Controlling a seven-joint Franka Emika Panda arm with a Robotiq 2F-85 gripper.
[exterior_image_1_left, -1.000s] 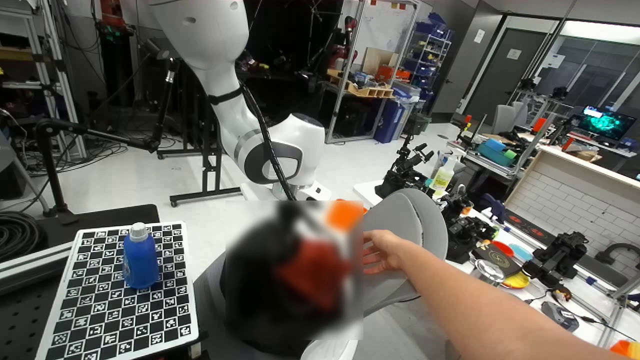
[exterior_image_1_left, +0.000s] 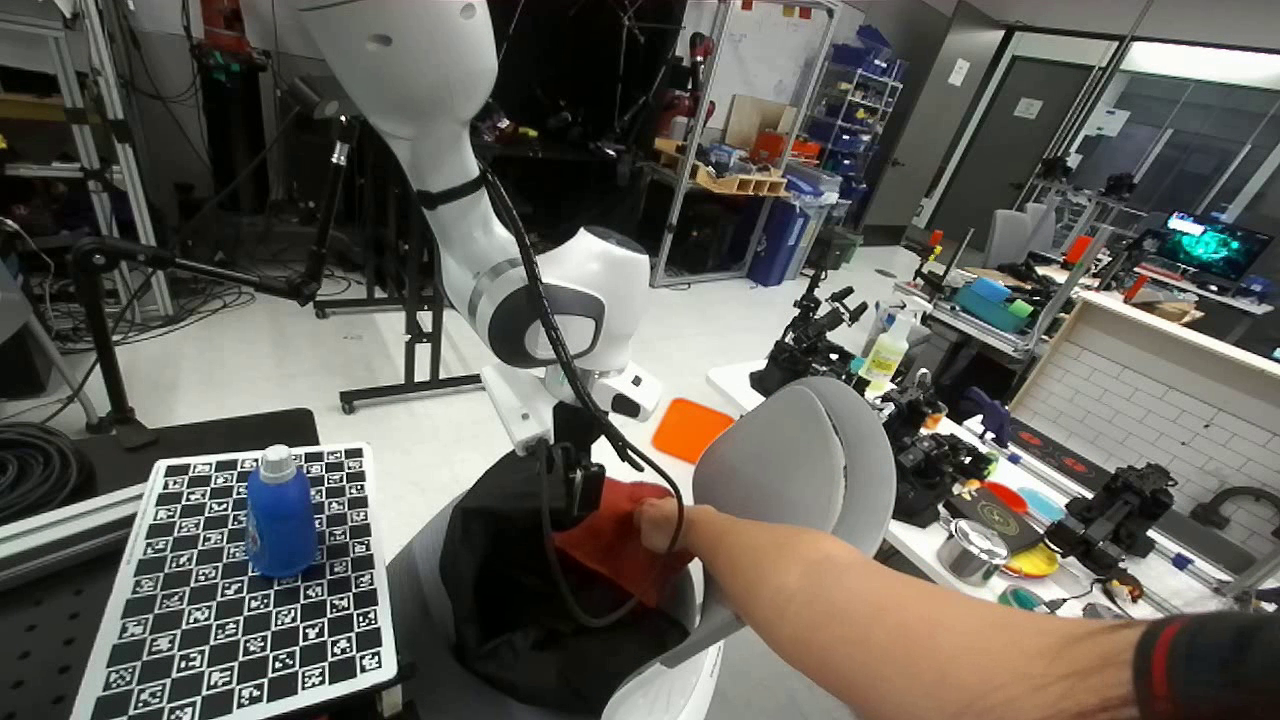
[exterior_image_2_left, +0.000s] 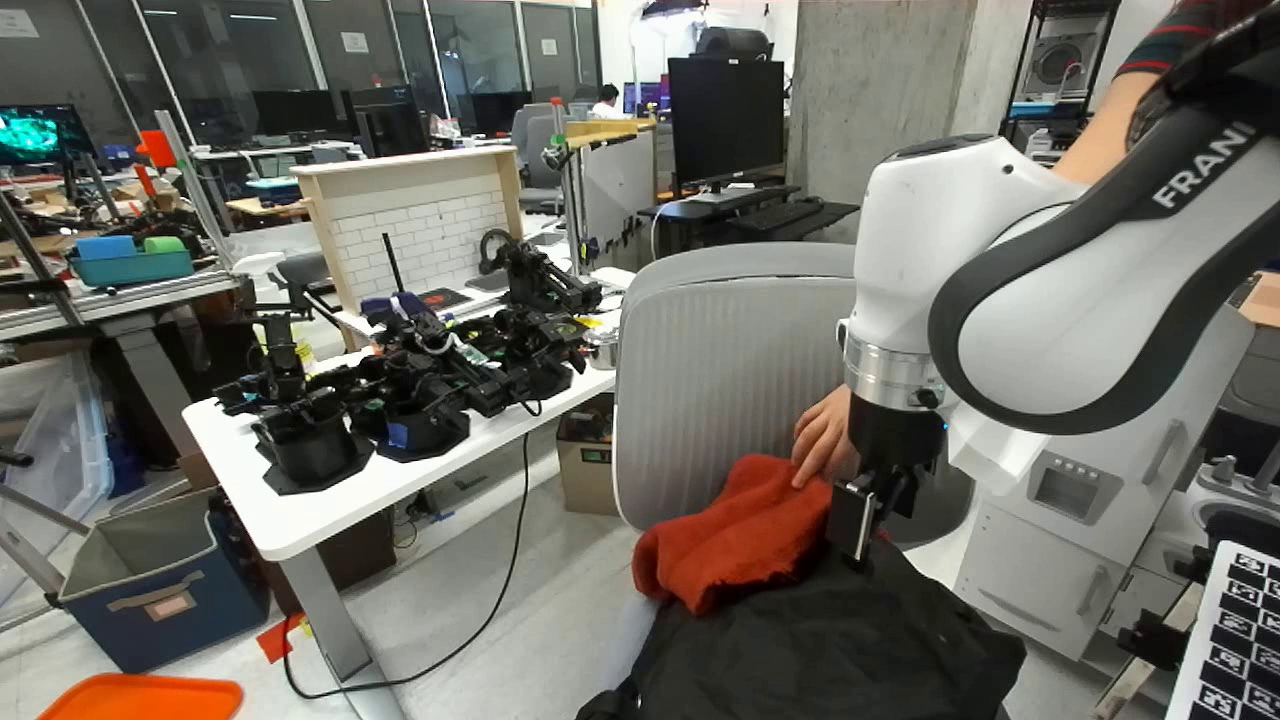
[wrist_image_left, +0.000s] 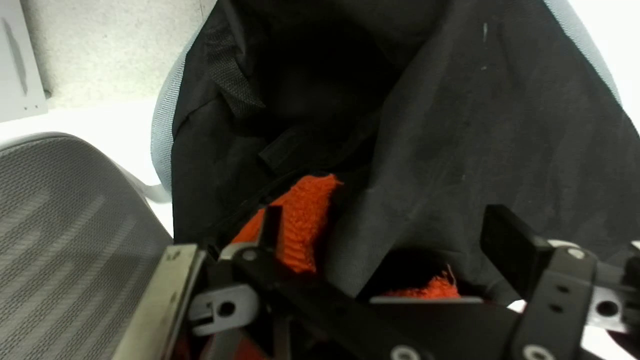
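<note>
My gripper stands open above a black bag (wrist_image_left: 480, 150) lying on the seat of a grey chair (exterior_image_2_left: 732, 384). A red-orange cloth (exterior_image_2_left: 732, 534) is draped at the bag's edge near the backrest. A person's hand (exterior_image_2_left: 825, 434) rests on that cloth, right beside my gripper (exterior_image_2_left: 866, 540). In the wrist view, parts of the cloth (wrist_image_left: 303, 219) show beyond the left finger and low between the fingers. My gripper covers the rest.
The person's bare arm (exterior_image_1_left: 888, 576) reaches across the chair. To the left, a blue bottle (exterior_image_1_left: 282, 516) stands on a checkered marker board (exterior_image_1_left: 180, 636). An orange tray (exterior_image_1_left: 692, 430) lies on the floor. A white table (exterior_image_2_left: 270, 516) bears several black devices.
The person's hand has come in from beside the backrest and is now on the red cloth.
</note>
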